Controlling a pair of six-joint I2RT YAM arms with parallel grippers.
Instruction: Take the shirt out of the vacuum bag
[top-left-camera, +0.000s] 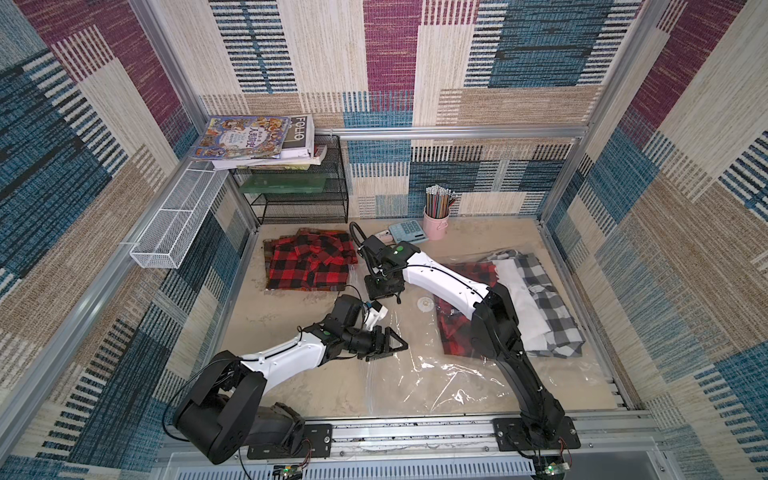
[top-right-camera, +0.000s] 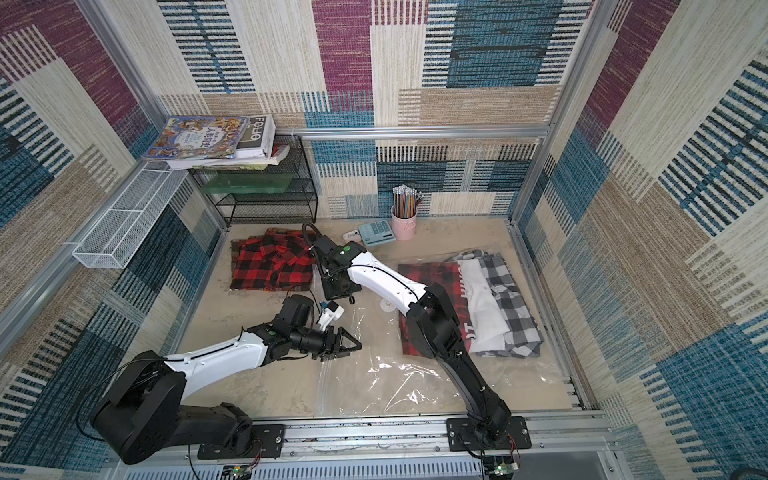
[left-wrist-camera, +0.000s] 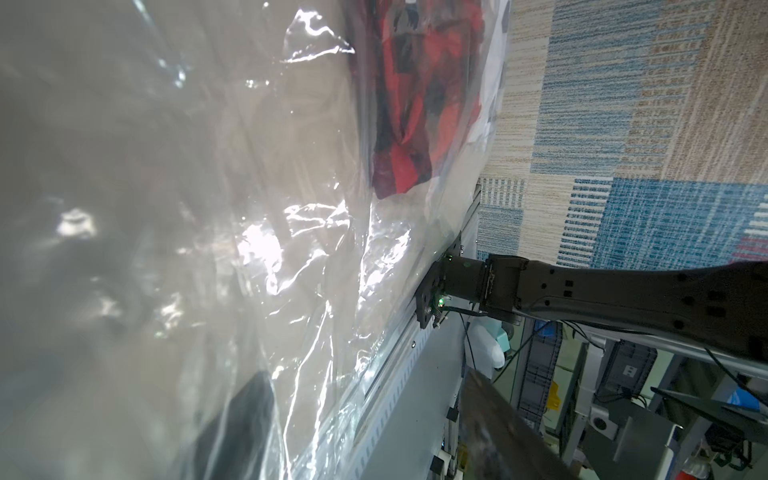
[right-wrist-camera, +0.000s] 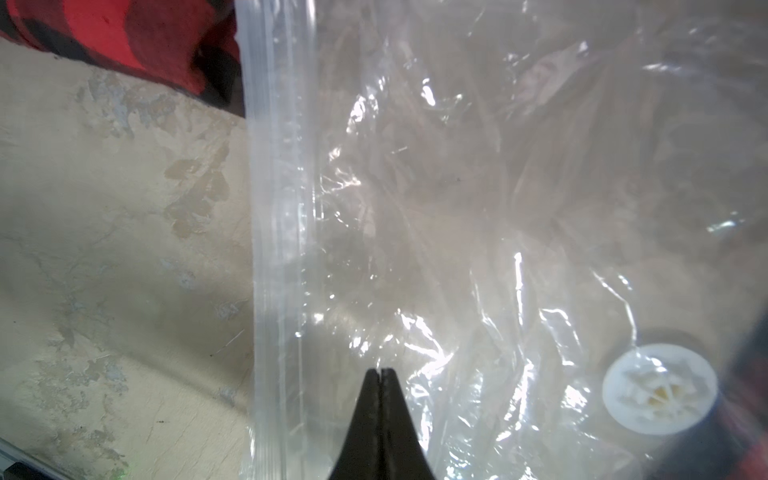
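A clear vacuum bag (top-left-camera: 400, 376) covers the middle and right of the table, with a red-and-black plaid shirt (top-right-camera: 424, 276), white cloth (top-right-camera: 484, 308) and grey checked cloth (top-right-camera: 520, 320) inside. Its white valve (right-wrist-camera: 658, 388) and zip edge (right-wrist-camera: 280, 200) show in the right wrist view. My left gripper (top-left-camera: 392, 342) stands open low over the bag's left part, nothing visible between its fingers. My right gripper points down above the bag near its zip edge, shut with nothing showing between its fingers.
A folded red plaid shirt (top-left-camera: 308, 260) lies at back left. Behind stand a black wire shelf (top-left-camera: 336, 196) with books, a calculator (top-left-camera: 408, 232) and a pink pencil cup (top-left-camera: 436, 226). The table's front left is fairly clear.
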